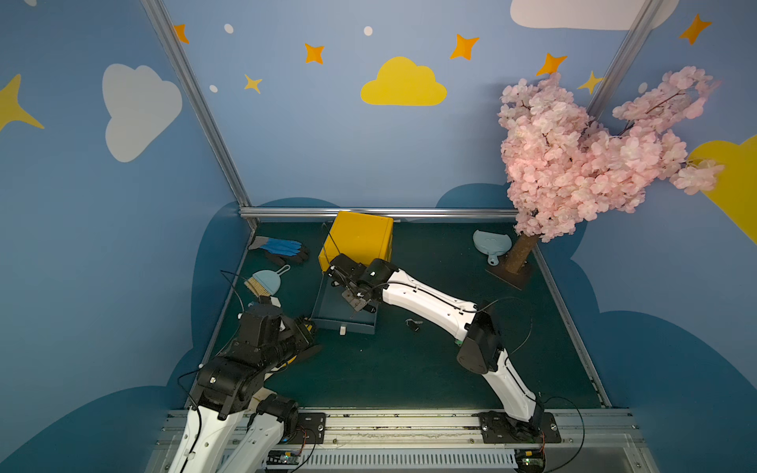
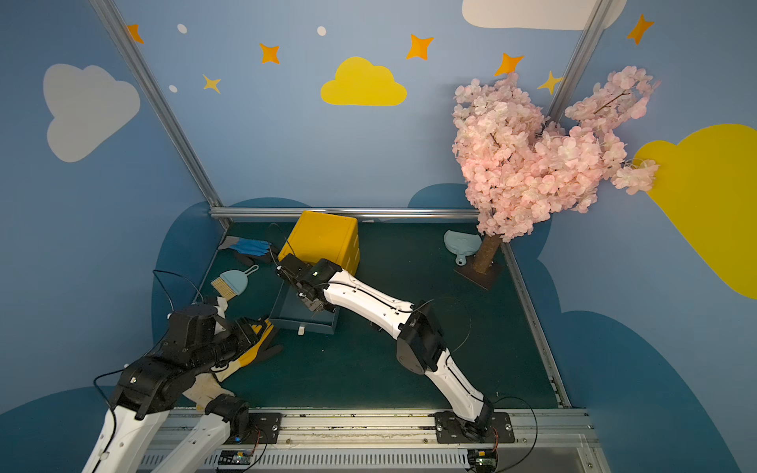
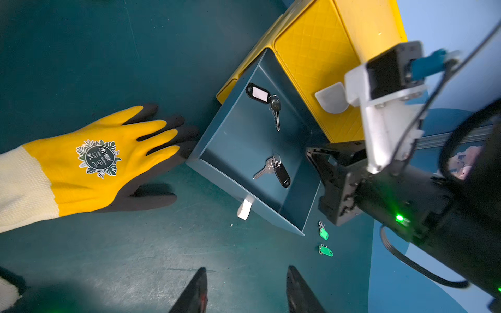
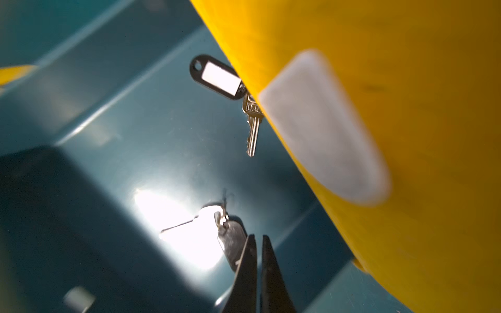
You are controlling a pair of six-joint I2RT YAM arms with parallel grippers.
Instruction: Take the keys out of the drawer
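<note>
Two key sets lie in the open blue-grey drawer (image 3: 208, 140). The key set with a black, white-labelled tag (image 3: 259, 93) is near the cabinet end. Nearer the drawer front is the other black-tagged key set (image 3: 281, 175). In the right wrist view, my right gripper is shut with nothing between its fingers; the nearer-front set's tag (image 4: 232, 241) shows just beside the left finger, outside the pair. My left gripper stands open and empty, away from the drawer front.
The yellow cabinet (image 1: 362, 239) stands directly behind the drawer. A yellow glove (image 3: 112, 156) lies left of it. Green-tagged keys (image 3: 324, 233) rest on the table to its right. The table's front right is clear.
</note>
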